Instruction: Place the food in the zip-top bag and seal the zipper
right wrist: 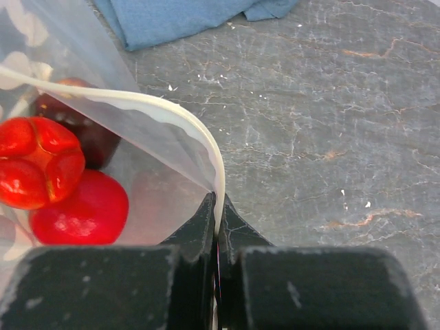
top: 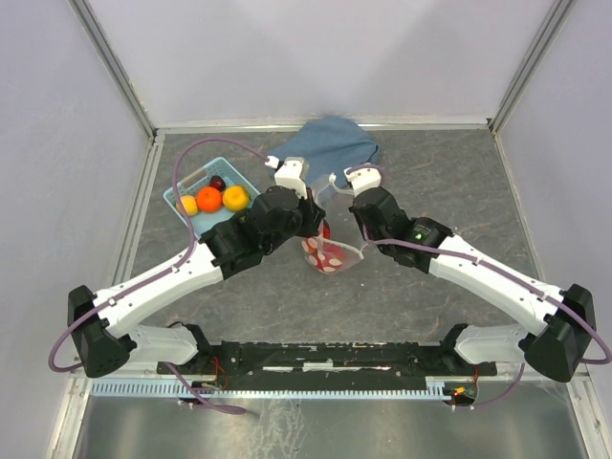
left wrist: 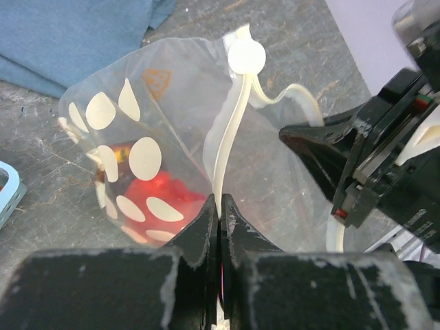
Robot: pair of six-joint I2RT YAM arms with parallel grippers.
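The clear zip bag (top: 337, 251) with pale dots hangs between my two arms, holding red food. Its white-edged mouth runs up the middle of the left wrist view, where my left gripper is shut on one edge. My right gripper is shut on the opposite edge, the thin white rim pinched between its fingertips. Inside the bag, in the right wrist view, lie a ribbed red tomato or pepper (right wrist: 38, 163), a smooth red fruit (right wrist: 86, 210) and a dark piece of food (right wrist: 81, 130). The round white zipper slider (left wrist: 247, 56) sits on the bag's rim.
A light blue basket (top: 174, 198) at the back left holds an orange (top: 209, 199), a yellow fruit (top: 235, 198) and other produce. A folded blue cloth (top: 330, 143) lies behind the bag. The counter on the right is clear.
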